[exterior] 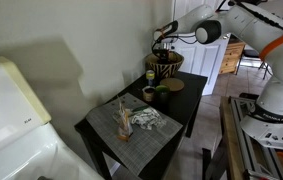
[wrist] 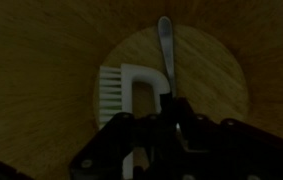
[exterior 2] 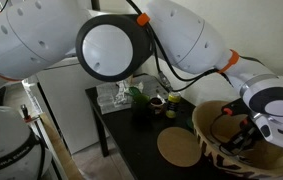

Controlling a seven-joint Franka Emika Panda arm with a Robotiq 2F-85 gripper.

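Note:
My gripper reaches down into a round wooden bowl (exterior 2: 209, 150) at the table's far end. In the dark wrist view, a white brush (wrist: 131, 75) with bristles on its left side lies on the bowl's round floor. A slim metal utensil (wrist: 166, 35), perhaps a spoon, runs down toward my fingertips beside it. The brush's curved handle and the utensil both meet at the fingers. My fingers look shut on one of these, but which one is too dark to tell. In the first exterior view, the bowl (exterior: 165, 68) and arm hide the fingers.
Close to the bowl lie a round tan mat (exterior 2: 178, 146) and a yellow-labelled jar (exterior 2: 171, 108). A dark green cup (exterior 2: 138, 98) stands farther along. The grey mat (exterior: 131, 140) bears an upright orange-and-white packet (exterior: 125, 122) and a crumpled white cloth (exterior: 149, 118). Bare black tabletop shows between the two mats.

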